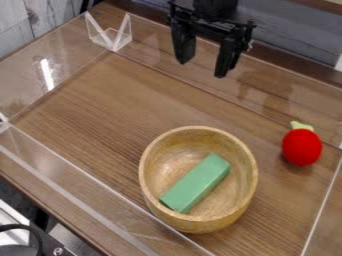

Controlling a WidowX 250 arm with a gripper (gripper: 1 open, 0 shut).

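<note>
My black gripper (206, 58) hangs at the top centre of the camera view, pointing down over the bare back part of the wooden table, its fingers apart with nothing between them. In the lower middle a tan bowl (163, 154) holds a green block (197, 183) lying at a slant. To the right lies a red round object (301, 147) with a small pale green piece at its top.
A clear plastic object (111, 30) stands at the back left. The left and middle of the wooden table (80, 110) are otherwise free. Black cabling shows at the lower left corner.
</note>
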